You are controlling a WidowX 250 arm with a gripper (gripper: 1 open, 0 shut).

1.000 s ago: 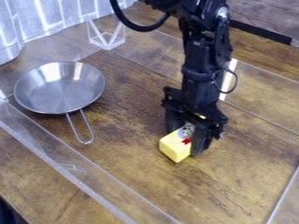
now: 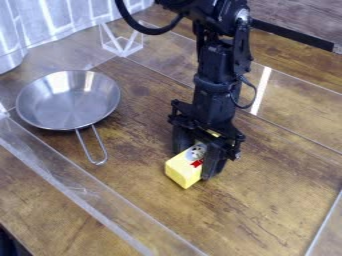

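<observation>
My black gripper point(image 2: 199, 156) is low over the wooden table, shut on a yellow box point(image 2: 185, 168) with a red and white print on its side. The box sits at or very near the tabletop, its far end partly hidden by the fingers. To the left, a metal pan point(image 2: 67, 98) rests with its handle pointing toward the front.
A clear plastic strip point(image 2: 78, 188) runs along the left front of the table. A small white wire frame point(image 2: 120, 38) and a white curtain stand at the back left. The right side of the table is clear.
My gripper and the yellow box have moved a little to the left across the table over the last second. The pan is unmoved.
</observation>
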